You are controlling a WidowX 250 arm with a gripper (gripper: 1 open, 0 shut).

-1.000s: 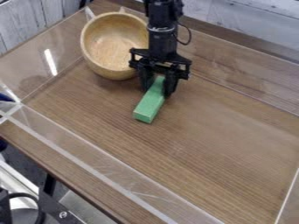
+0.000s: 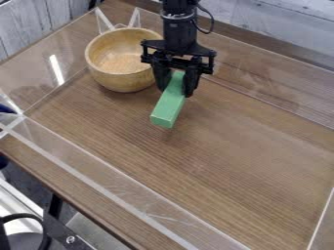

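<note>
My black gripper (image 2: pixel 177 72) is near the top middle of the wooden surface, shut on a green oblong object (image 2: pixel 169 105). The object hangs tilted below it, its lower end toward the front. Whether it touches the surface I cannot tell. The fingertips are partly lost against the object's top.
A tan bowl (image 2: pixel 115 66) stands just left of my gripper. The front and right of the wooden surface (image 2: pixel 222 186) are clear. Black cables lie beyond the surface's edge at the bottom left.
My gripper and the green object have moved up in the view, away from the front. The bowl is seen at a slightly different place beside them.
</note>
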